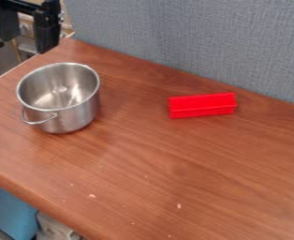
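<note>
My black gripper (pixel 24 28) hangs at the top left corner, above and behind a steel pot (pixel 58 97), apart from it; its fingers point down, partly cut off by the frame edge, and nothing shows held in it. The pot stands upright on the wooden table with its wire handle down at the near side, and looks empty. A red rectangular block (pixel 202 105) lies on the table to the right of the pot.
The wooden table (pixel 175 178) is clear in the middle and front right. A grey padded wall (pixel 199 37) runs along the back. Blue and white items sit off the table's lower left edge.
</note>
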